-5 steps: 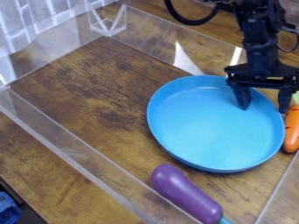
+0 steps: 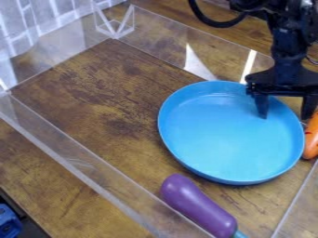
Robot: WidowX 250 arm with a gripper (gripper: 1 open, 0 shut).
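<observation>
My gripper is at the upper right, its black fingers spread open over the back right rim of a round blue plate. One finger is over the inside of the plate, the other just outside it. An orange carrot lies right of the plate, partly cut off by the frame edge. A purple eggplant lies below the plate. I see nothing held between the fingers.
Clear plastic walls edge the wooden surface. The wood left of the plate is bare. A dark blue object shows at the lower left corner.
The gripper has shifted slightly to the right over the last second. The plate, carrot and eggplant look unmoved.
</observation>
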